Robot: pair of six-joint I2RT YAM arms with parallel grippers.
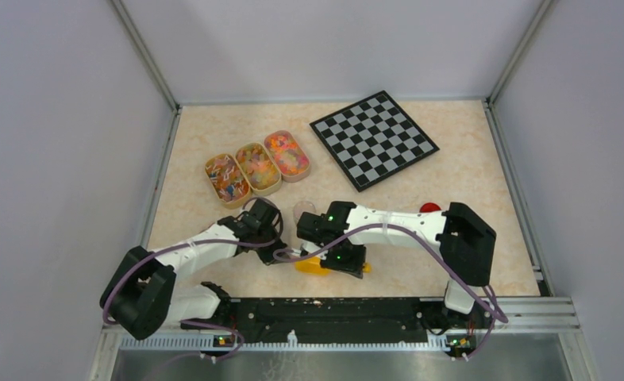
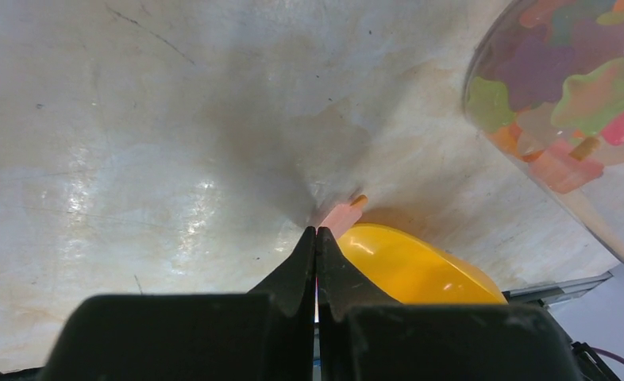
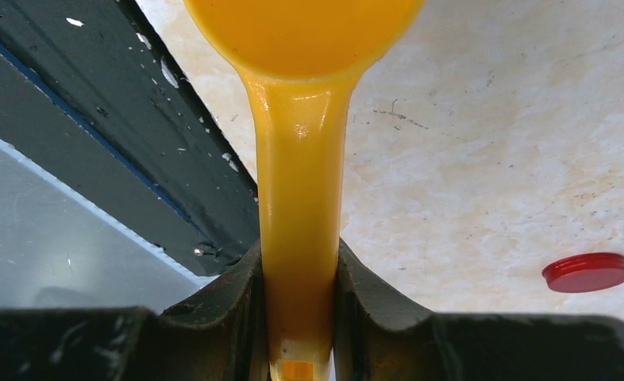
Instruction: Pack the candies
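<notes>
In the right wrist view my right gripper is shut on the handle of a yellow scoop [image 3: 301, 159], its bowl pointing away. That scoop [image 1: 313, 267] lies low over the table's front part in the top view. My left gripper is shut, tips together, beside the scoop's bowl [image 2: 420, 266]. Just past those tips is a pink candy [image 2: 342, 217] with an orange-brown end, close to the bowl's rim; whether they touch it cannot be told. A clear jar [image 2: 491, 59] with colourful candies shows at upper right of the left wrist view.
Three tubs of candies, left [image 1: 248, 200], middle [image 1: 275, 187] and right [image 1: 304, 172], stand at the back left. A checkered board [image 1: 375, 140] lies behind. A red lid [image 3: 587, 272] rests to the right. Bare table spreads along the right side.
</notes>
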